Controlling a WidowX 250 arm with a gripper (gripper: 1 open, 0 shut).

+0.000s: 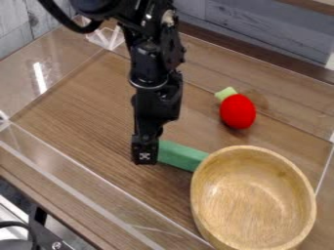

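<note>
My gripper (146, 146) hangs low over the wooden table in the middle of the view, its fingers open, at the left end of a green object (181, 156). The black fingers partly hide that end, and whether they touch it I cannot tell. The green object lies flat, reaching right toward a large tan bowl (252, 200) at the lower right.
A red object (237, 111) lies at the right behind the bowl, with a small pale green object (224, 95) beside it. The left half of the wooden table (72, 127) is clear. A wall stands at the back.
</note>
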